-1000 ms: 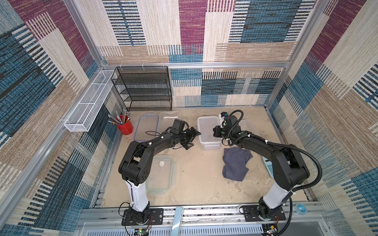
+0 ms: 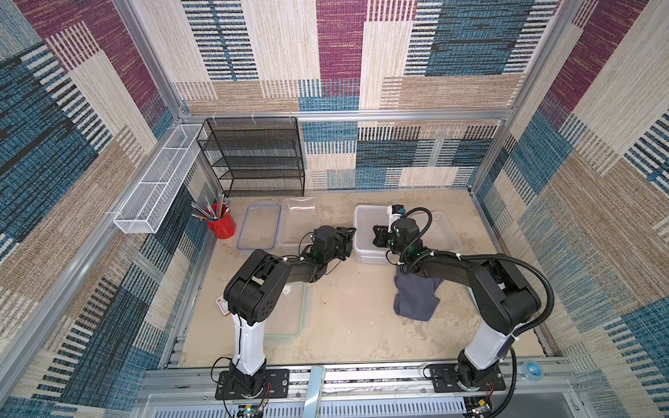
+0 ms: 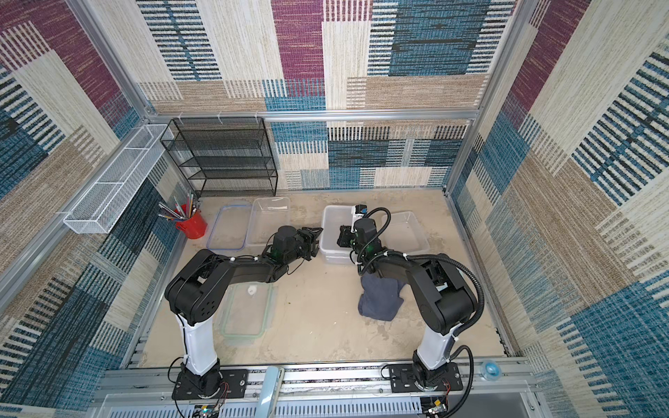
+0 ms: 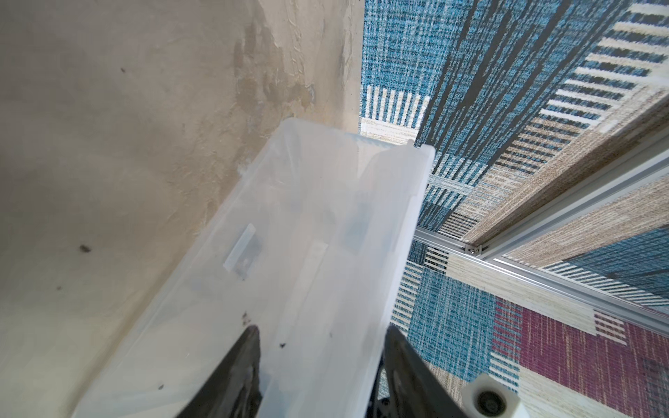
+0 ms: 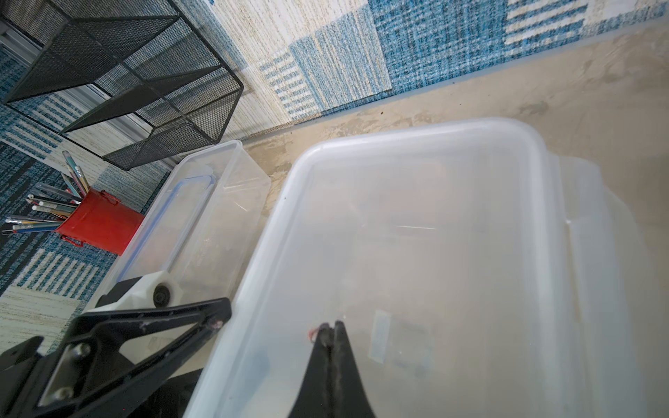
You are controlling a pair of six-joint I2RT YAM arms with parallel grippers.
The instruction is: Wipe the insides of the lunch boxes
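Note:
A translucent white lunch box (image 2: 367, 217) sits at centre back. My left gripper (image 2: 348, 237) is at its left side; in the left wrist view its open fingers (image 4: 237, 376) straddle the near wall (image 4: 369, 278), not visibly closed on it. My right gripper is shut over the box's interior, with nothing seen between its fingertips. A dark grey cloth (image 2: 416, 298) lies crumpled in front of the box, below the right arm.
Further clear containers lie at back left (image 2: 298, 216), front left (image 3: 244, 320) and right of the centre box (image 3: 411, 230). A red pencil cup (image 2: 221, 226) and black mesh shelf (image 2: 251, 153) stand back left. The front middle is bare.
My left gripper has moved right onto the centre box's left side, turning. My right gripper has shifted slightly and lowered. The centre box has nudged slightly right.

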